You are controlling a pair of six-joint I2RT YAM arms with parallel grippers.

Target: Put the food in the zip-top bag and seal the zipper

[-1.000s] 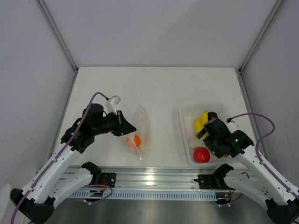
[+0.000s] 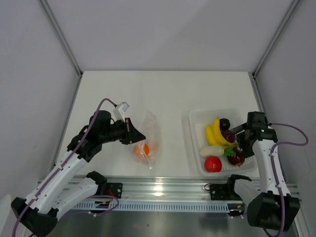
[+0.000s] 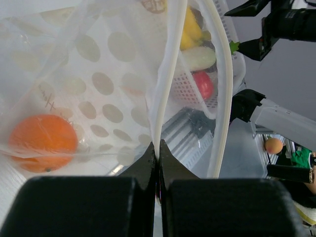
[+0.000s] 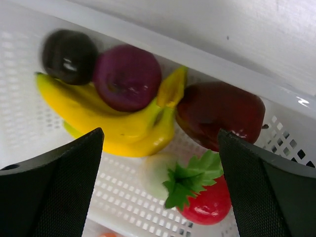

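The clear zip top bag (image 2: 153,129) stands on the table with an orange fruit (image 3: 44,140) inside. My left gripper is shut on one edge of the bag's mouth; the other edge hangs apart, so the mouth shows open. In the white basket (image 2: 193,131) lie bananas (image 4: 113,128), a black round fruit (image 4: 70,57), a purple one (image 4: 127,78), a dark red one (image 4: 219,116), a white vegetable with green leaves (image 4: 192,180) and a red fruit (image 2: 213,164). Above the basket's right side my right gripper is open, fingers apart, holding nothing.
Bare table (image 2: 175,103) lies between bag and basket and behind them. A metal rail (image 2: 158,186) runs along the front edge. The right arm is close to the right wall (image 2: 291,94).
My right gripper has moved right and turned over the basket, uncovering the dark red fruit, the green leaves and the purple fruit. The left arm and the bag have hardly moved.
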